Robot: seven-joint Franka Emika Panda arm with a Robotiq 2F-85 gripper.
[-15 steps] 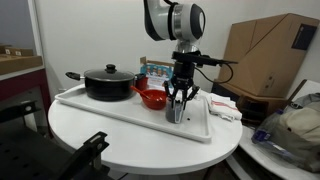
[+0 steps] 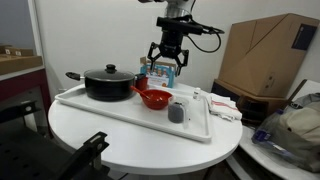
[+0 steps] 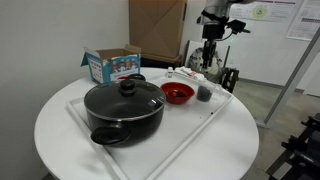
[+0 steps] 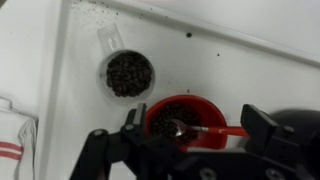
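My gripper (image 2: 165,62) hangs open above the tray, with nothing between its fingers. In the wrist view the red bowl (image 4: 214,115) lies below and between the fingers, dark beans in it and a red-handled spoon (image 4: 213,130) resting across. A clear measuring cup (image 4: 125,73), handle pointing away from the bowl, stands upright on the white tray (image 4: 240,62) and also holds dark beans. The same cup (image 2: 178,111) is to the right of the red bowl (image 2: 155,99) in exterior view 1. Part of the bowl is hidden behind my gripper in the wrist view.
A lidded black pot (image 3: 125,108) takes up the tray's other end. Behind the tray stand a colourful cardboard box (image 3: 112,65) and a dark red mug (image 2: 141,82). A striped white towel (image 4: 12,140) lies beside the tray. The tray's front strip is mostly clear.
My gripper was low at the cup about a second ago. Now it is well above and farther left, near the bowl. The cup stays standing on the tray, clear of the fingers.
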